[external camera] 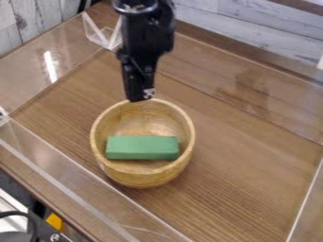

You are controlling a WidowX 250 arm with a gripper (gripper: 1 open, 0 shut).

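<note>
My black gripper (142,76) hangs above and behind a round wooden bowl (116,168), blurred at its fingers, so their spread is unclear. A green rectangular block (143,147) lies flat inside the bowl, in its front half, apart from the gripper.
The wooden tabletop (250,151) is clear to the right and left of the bowl. A clear plastic wall lines the left edge, and whitish boards run along the back. Dark cables lie at the lower left.
</note>
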